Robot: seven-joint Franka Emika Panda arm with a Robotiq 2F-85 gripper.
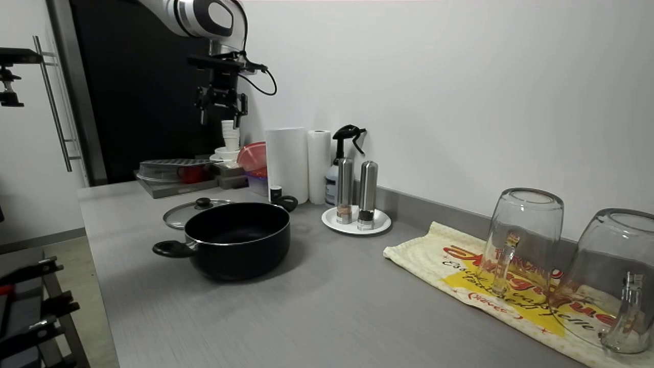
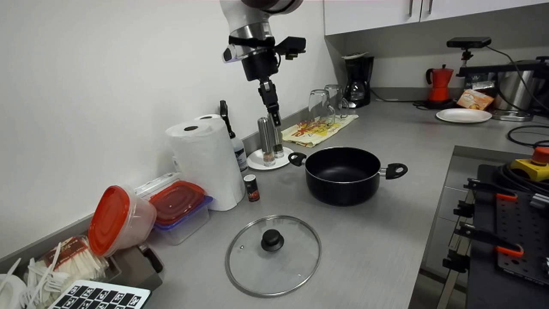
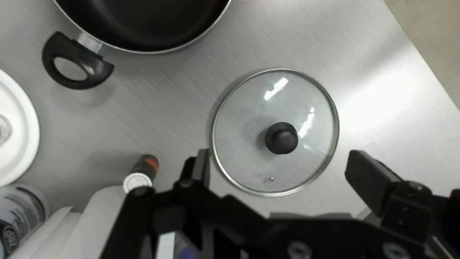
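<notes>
My gripper is open with nothing between its fingers, high above the counter in exterior view 1. Below it in the wrist view lies a round glass lid (image 3: 241, 129) with a metal rim, flat on the counter, its black knob (image 3: 282, 138) facing up. The knob appears between the two fingertips, well below them. Beside the lid stands a black pot (image 2: 342, 177) with two handles, uncovered and empty inside. In exterior view 1 the pot (image 1: 239, 257) partly hides the lid (image 1: 184, 214).
Paper towel rolls (image 2: 208, 165), a small spice jar (image 2: 251, 187) and two mills on a white plate (image 2: 285, 162) stand along the wall. Plastic containers (image 2: 177, 203) sit behind the lid. Upturned glass mugs (image 1: 521, 245) rest on a cloth. The front counter is clear.
</notes>
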